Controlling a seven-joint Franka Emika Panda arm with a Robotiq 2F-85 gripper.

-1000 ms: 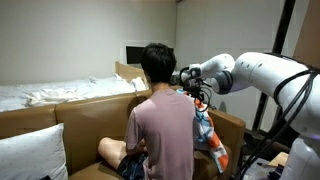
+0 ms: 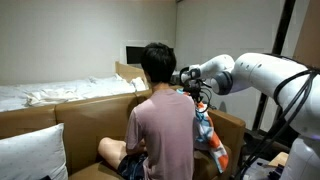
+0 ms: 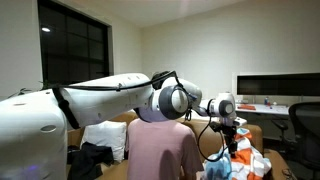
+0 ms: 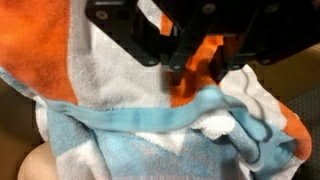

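Note:
A striped towel in orange, white and light blue (image 4: 125, 118) fills most of the wrist view, its folds lying close under my gripper. The two dark fingers stand apart, with orange cloth showing in the gap; whether they touch it is hard to tell. In exterior view 1 the towel (image 2: 206, 132) drapes over the right part of the brown couch, beside a seated person, and the arm reaches down to its upper part. Exterior view 2 shows the towel (image 3: 252, 162) at lower right, below the arm's end.
The person in a pink shirt (image 2: 165, 130) sits with their back to exterior view 1, close to the arm. A white pillow (image 2: 32, 153) rests on the couch (image 2: 88, 137) at left. Behind the couch lies white bedding (image 2: 60, 97).

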